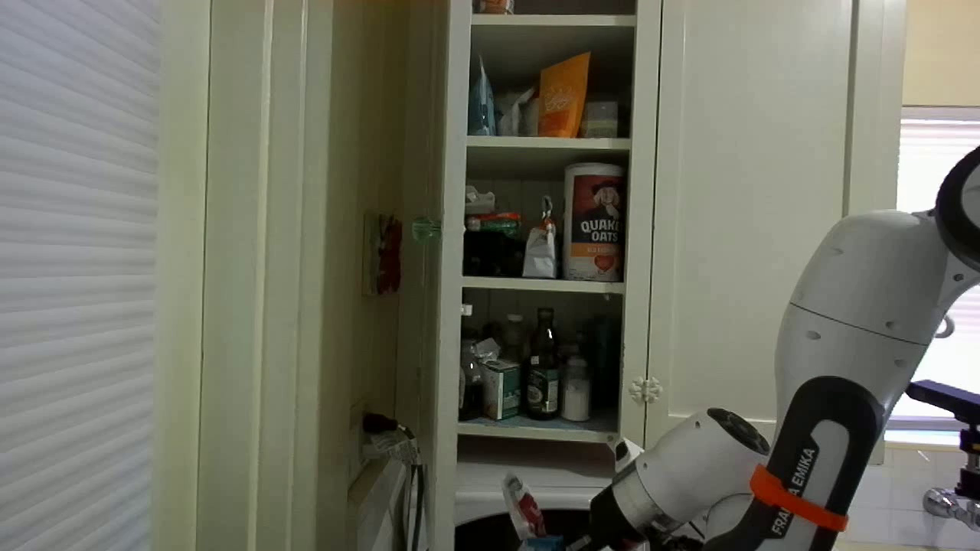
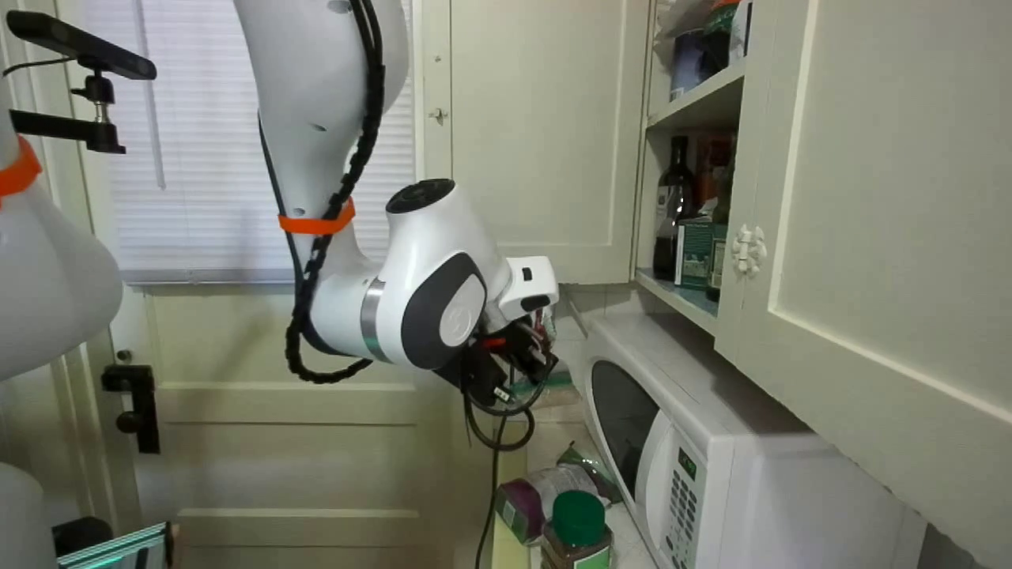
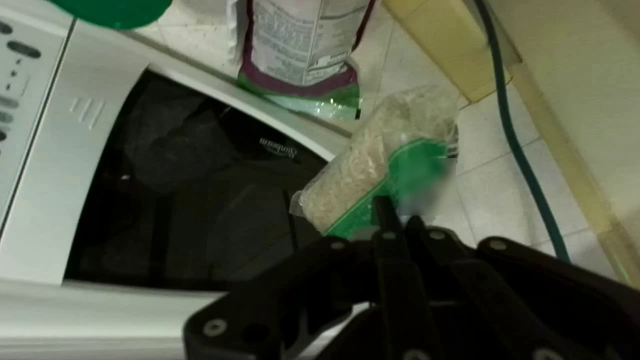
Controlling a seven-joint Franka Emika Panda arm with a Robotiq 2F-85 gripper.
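In the wrist view, a clear bag (image 3: 354, 177) of pale, grainy contents with a green label spans the view ahead of the fingertips. My gripper is shut, its tips overlapping the bag's green part; the pinched portion is thin and mostly hidden. From exterior view 1, a crinkled packet (image 1: 524, 508) with white and red on it stands up beside my gripper (image 1: 580, 542), raised in front of the microwave. The gripper's tips are hard to make out in exterior view 2, where cables and the hand cover them.
The white microwave (image 2: 740, 417) sits beneath the open cupboard, whose shelves hold bottles, boxes and an oats canister (image 1: 594, 223). On the counter are a green-lidded jar (image 2: 576, 531) and a purple-and-white bag (image 3: 306, 42). A dark cable (image 3: 519, 138) runs nearby.
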